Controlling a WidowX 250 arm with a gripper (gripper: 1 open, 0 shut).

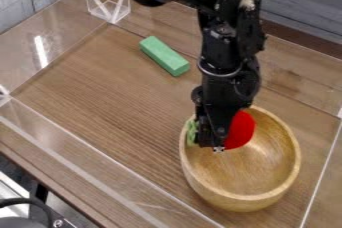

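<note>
My gripper (218, 129) is low at the left side of a wooden bowl (267, 177), shut on a red object (241, 128) with a green part at its left, which looks like a strawberry or similar toy. The fingers partly hide it, and it is over or inside the bowl.
A green block (164, 55) lies on the wooden table (80, 102) toward the back, left of the arm. A clear plastic piece stands at the back left corner. The table's left and middle are otherwise clear.
</note>
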